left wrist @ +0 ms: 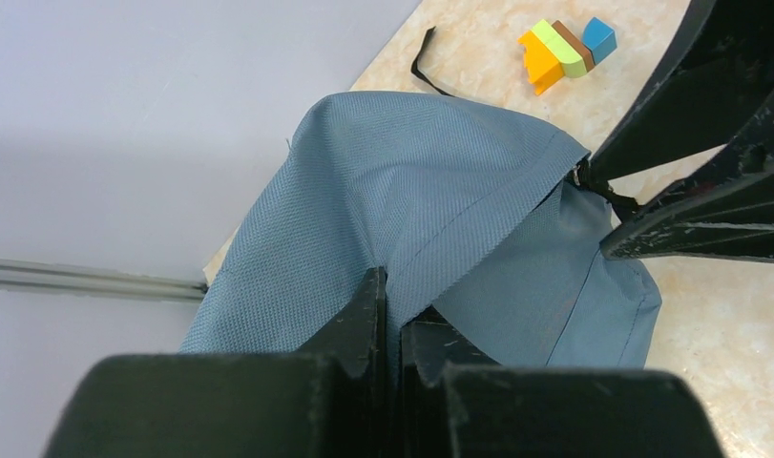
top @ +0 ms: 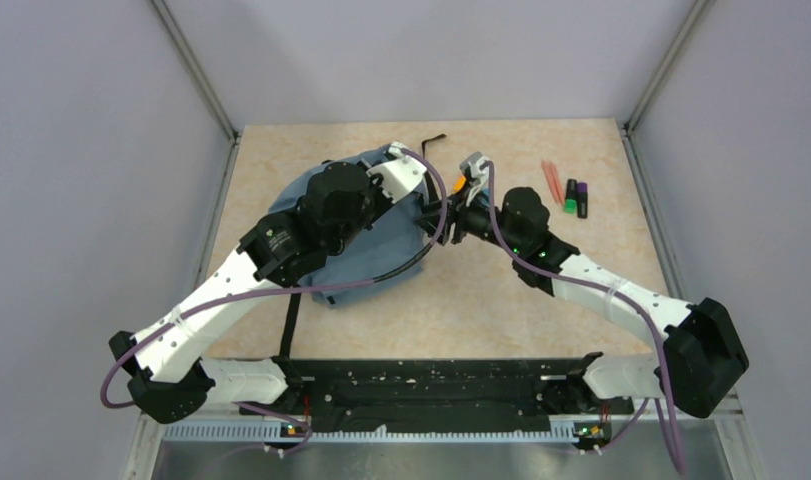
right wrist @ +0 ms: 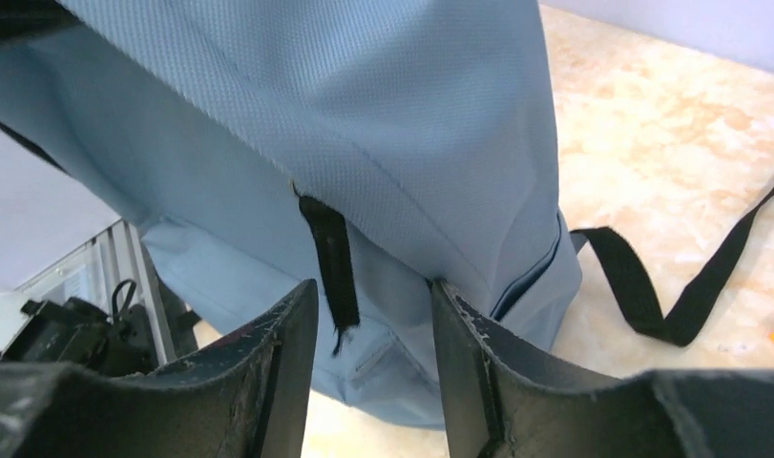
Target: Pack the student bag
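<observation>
A grey-blue fabric bag (top: pixel 366 262) lies on the left half of the table, its rim (left wrist: pixel 469 219) raised. My left gripper is shut on the bag's fabric, which runs between its fingers. My right gripper is at the bag's right side, fingers apart around a short black tab (right wrist: pixel 333 267) that hangs under the folded rim; whether they touch it I cannot tell. Inside, the bag is largely hidden by the arms and folds.
Coloured blocks (left wrist: pixel 559 52) lie behind my right gripper. Pink sticks (top: pixel 553 182) and two dark markers (top: pixel 582 200) sit at the back right. A black strap (right wrist: pixel 669 315) lies on the table. The front right of the table is clear.
</observation>
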